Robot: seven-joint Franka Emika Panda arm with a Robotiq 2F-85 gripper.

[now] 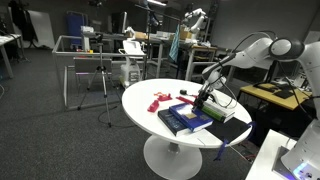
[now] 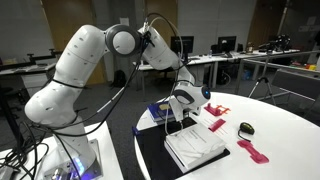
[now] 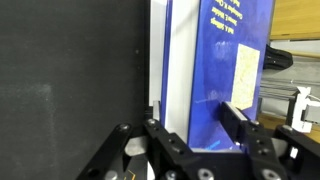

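Note:
In the wrist view a blue book (image 3: 232,60) with yellow lettering lies under my gripper. Its pale side edge (image 3: 180,70) runs between the fingers, which stand apart. One finger (image 3: 154,132) is over the dark surface beside the book, and the other (image 3: 238,122) is over the blue cover. Whether either touches the book cannot be told. From the first exterior side, the gripper (image 1: 201,104) is low over the table beside the blue-edged items (image 1: 186,118).
A white boxy object (image 2: 195,147) rests on a black mat (image 2: 152,150) near the table's front. Red items (image 1: 154,105) and a dark round object (image 2: 246,130) sit elsewhere on the white round table (image 1: 145,117). Bare tabletop shows at its left side.

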